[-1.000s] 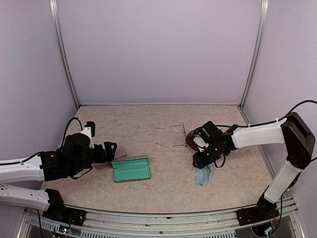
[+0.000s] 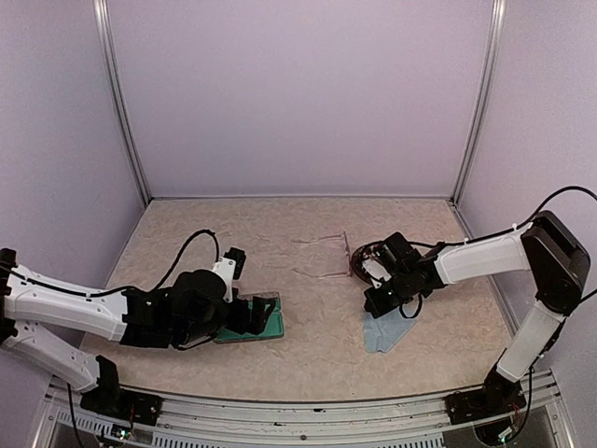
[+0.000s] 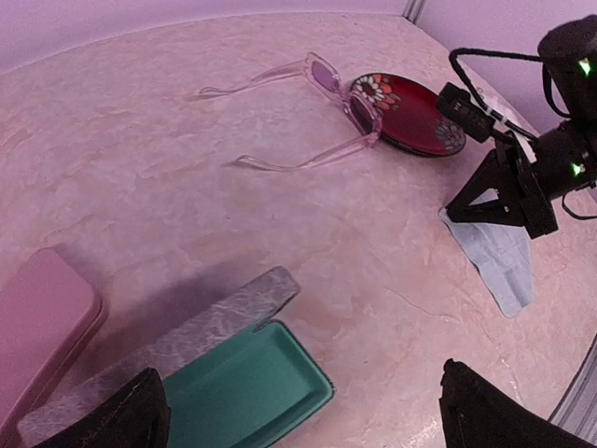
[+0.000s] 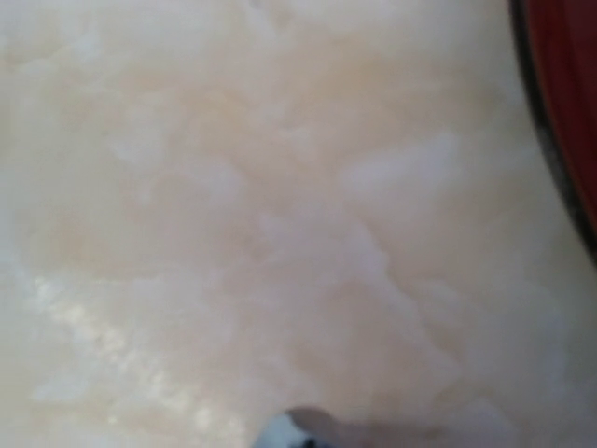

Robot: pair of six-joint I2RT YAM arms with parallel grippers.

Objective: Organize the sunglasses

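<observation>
Pink sunglasses [image 2: 347,248] lie on the table with their temples spread to the left, shown larger as sunglasses [image 3: 324,77] in the left wrist view. A case with a green inside [image 2: 252,329] lies open at the front left. Over its right part is my left gripper [image 2: 265,315], open and empty, its dark fingers [image 3: 485,411] wide apart. My right gripper [image 2: 373,304] is shut at the upper edge of a pale blue cloth [image 2: 388,333]; whether cloth is pinched between its fingers cannot be made out. The right wrist view shows only bare table, the red plate's edge and a fingertip [image 4: 287,431].
A dark red round plate [image 3: 410,117] with a flower pattern touches or nearly touches the sunglasses' right side. A pink object [image 3: 42,317] lies left of the case. Bare table lies between case and cloth, and across the back.
My left gripper has moved right, from left of the case to over it. The cloth looks wider and flatter than before, while the right gripper has barely shifted. Sunglasses and case stay put.
</observation>
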